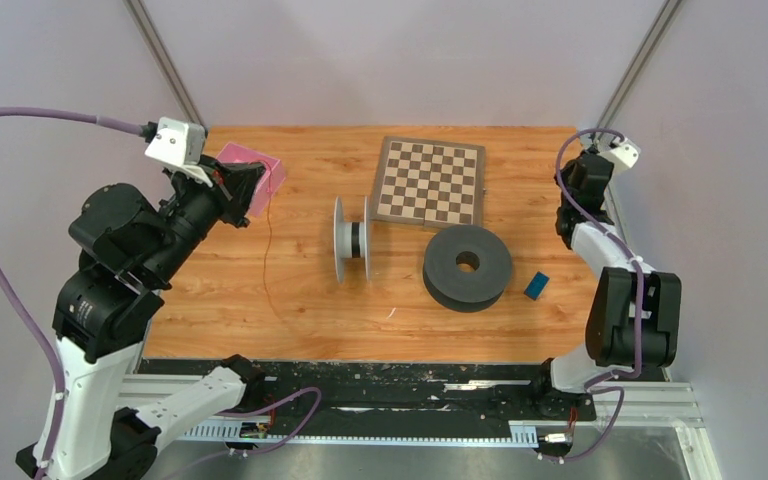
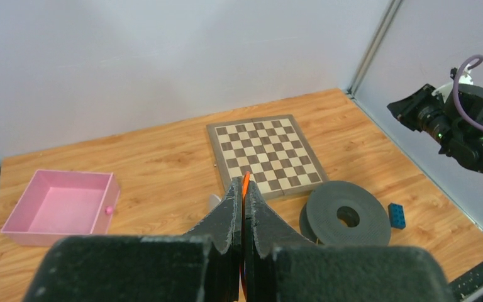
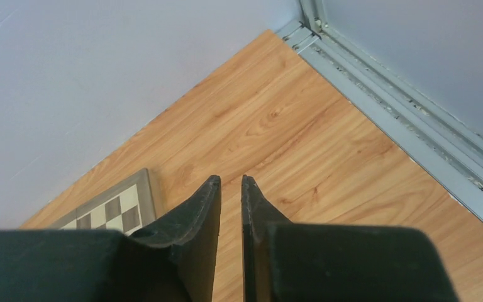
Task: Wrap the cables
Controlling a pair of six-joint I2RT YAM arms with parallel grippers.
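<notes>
A thin orange cable (image 2: 246,186) is pinched at the tips of my left gripper, which is shut on it. From that gripper, raised over the left of the table beside the pink box, the orange cable (image 1: 267,245) trails down toward the wood. A pale spool (image 1: 340,240) with a dark band lies on its side in mid-table; in the left wrist view, my fingers mostly hide it. Over at the right edge, my right gripper is part open, a narrow empty gap between its fingertips.
Behind the spool lies a chessboard (image 1: 395,205). A thick grey ring (image 1: 485,265) and a small blue block (image 1: 537,285) sit to the right. The pink box (image 2: 63,204) is empty. Bare wood stretches in front of the spool.
</notes>
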